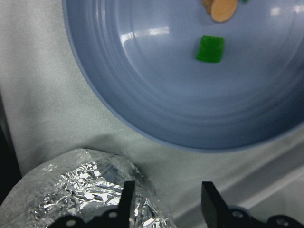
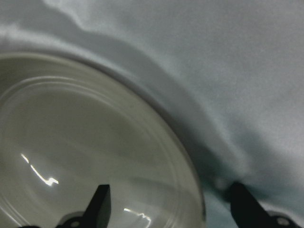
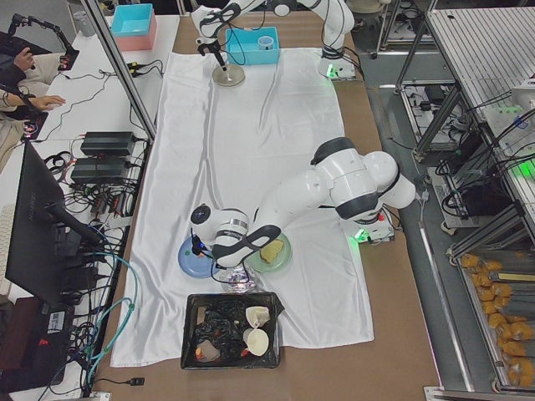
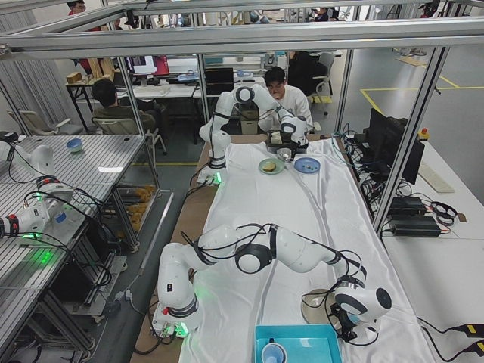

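Note:
My left gripper is open above a blue plate holding a green cube and an orange round piece. Crumpled foil lies beside the plate, below the gripper's left finger. A green plate with a yellow food item sits alongside in the camera left view. At the other end of the table, my right gripper stands open over the rim of an empty beige plate, one finger on each side of the rim.
A black tray with dark bags and white containers stands at the near edge in the camera left view. A turquoise bin with a cup sits beside the beige plate. The middle of the white cloth is clear.

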